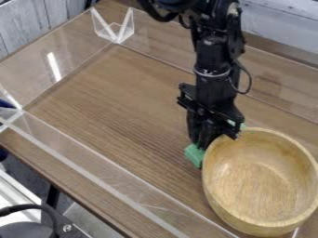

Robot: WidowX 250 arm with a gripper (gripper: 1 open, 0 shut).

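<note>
My black gripper (206,130) points down at the left rim of a large light wooden bowl (258,193) on the right of the table. Its fingers are low over a green object (195,156), which is mostly hidden by the bowl and gripper. Whether the fingers hold the green object, and how far they are apart, is hard to tell in the dark overlap.
The wooden table is mostly clear to the left and at the back left. Clear plastic strips run along its left and front edges. A small white frame-like item (113,28) stands at the back left. A white panel lies beyond the back edge.
</note>
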